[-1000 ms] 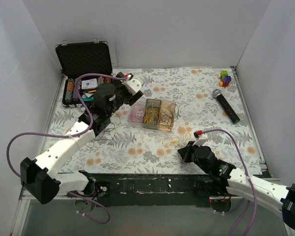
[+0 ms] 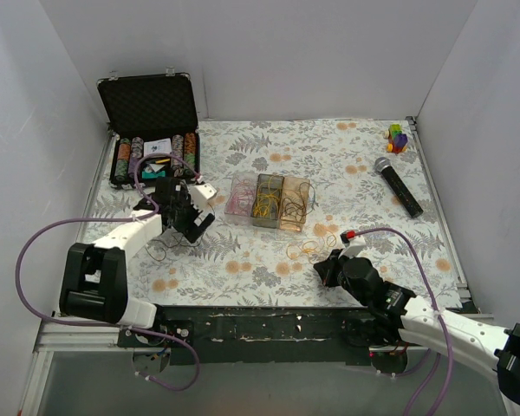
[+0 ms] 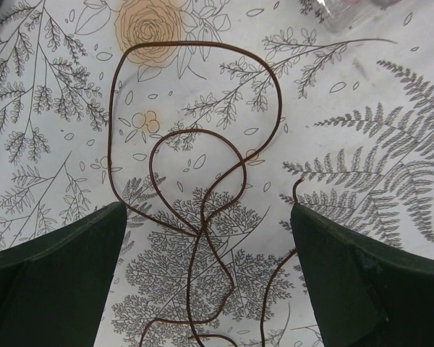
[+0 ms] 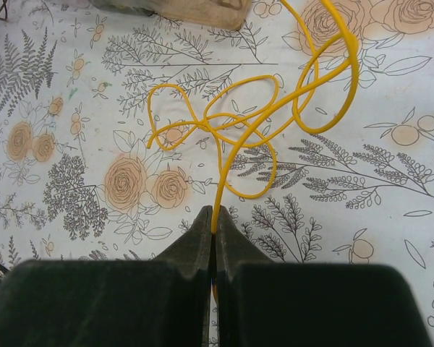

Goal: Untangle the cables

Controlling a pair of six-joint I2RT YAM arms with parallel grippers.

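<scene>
My left gripper [image 2: 191, 221] hangs open low over a loose tangle of brown cable [image 3: 242, 163] on the left of the table; in the left wrist view the cable loops and crosses itself between the wide-spread fingers. My right gripper [image 2: 328, 274] is shut on the yellow cable [image 4: 224, 170] near the front right; the cable runs up from the fingertips into a tangle of loops lying on the cloth.
Three clear boxes [image 2: 268, 211] holding pink, yellow and brown cables sit in the centre. An open black case [image 2: 147, 100] is at the back left; a microphone [image 2: 399, 187] and coloured blocks [image 2: 396, 139] are at the right.
My left arm has lowered and drawn back toward the front left, down over the brown cable. The right arm has stayed in place.
</scene>
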